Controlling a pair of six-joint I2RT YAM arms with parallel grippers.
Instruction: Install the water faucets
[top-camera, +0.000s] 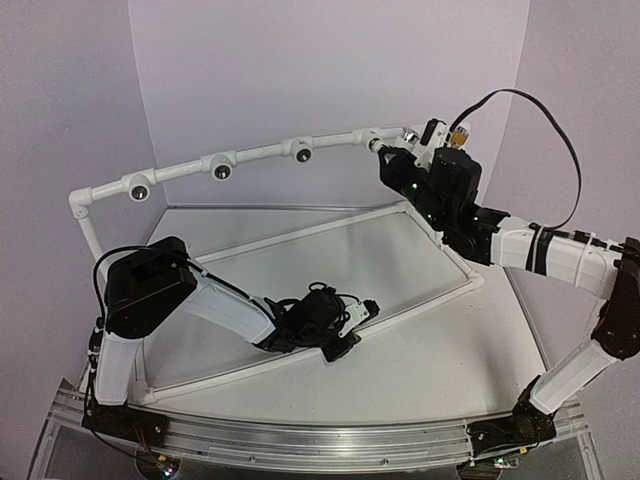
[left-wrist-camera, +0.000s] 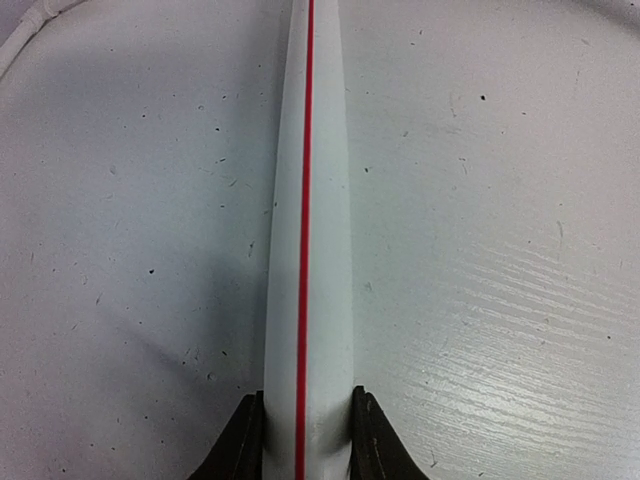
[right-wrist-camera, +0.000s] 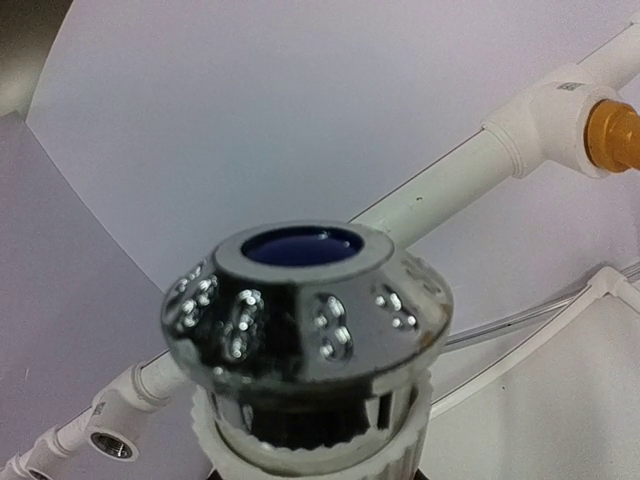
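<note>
A white pipe rail with several tee sockets runs across the back. An orange fitting fills one tee at the right. My right gripper is up at the rail, shut on a chrome faucet with a blue cap and white ribbed collar; its fingers are mostly hidden in the right wrist view. Down on the lower frame, my left gripper is shut on a white pipe with a red stripe.
Open tee sockets line the rail to the left. The lower pipe frame rests on the white board. Walls surround the back and sides, and the front right of the board is clear.
</note>
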